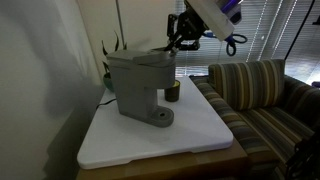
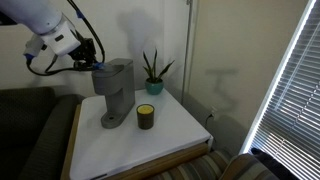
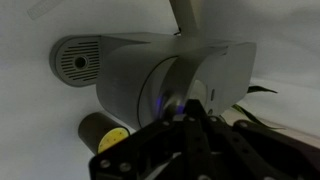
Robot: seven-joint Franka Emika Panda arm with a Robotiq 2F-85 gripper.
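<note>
A grey coffee maker (image 1: pixel 140 88) stands upright on a white table, its round drip tray (image 3: pixel 76 62) at the base. My gripper (image 1: pixel 172 48) is at the front edge of the machine's top, pointing down at it. In the wrist view the gripper lies over the machine's upper part and looks shut; nothing shows between its fingers. Whether the fingertips touch the lid cannot be told. A dark mug (image 2: pixel 146 117) with a yellow inside stands on the table beside the machine, apart from it.
A potted plant (image 2: pixel 154 72) stands behind the machine on the table. The white tabletop (image 1: pixel 200 130) is clear in front of the drip tray. A striped sofa (image 1: pixel 250 88) is beyond the table, near the window blinds (image 2: pixel 290 120).
</note>
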